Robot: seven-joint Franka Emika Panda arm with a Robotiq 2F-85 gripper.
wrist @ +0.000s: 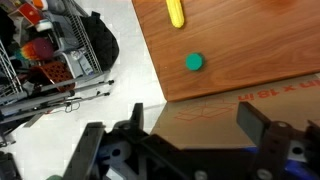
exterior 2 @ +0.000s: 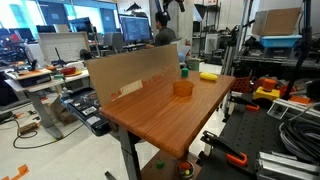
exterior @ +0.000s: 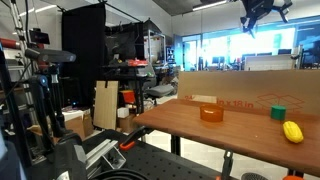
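Observation:
High above the far side of the wooden table, my gripper hangs well clear of every object. Its fingers stand wide apart in the wrist view, open, with nothing held between them. An orange bowl sits near the table's middle, its inside hard to make out. Toward the right in exterior view 1 lie a small green object and, nearer the front, a yellow object. From above, the green one looks round and the yellow one is long, cut by the frame's top edge.
An upright cardboard panel runs along the table's back edge. Bare tabletop lies around the bowl. A metal rack with coloured items stands on the floor off the table's end.

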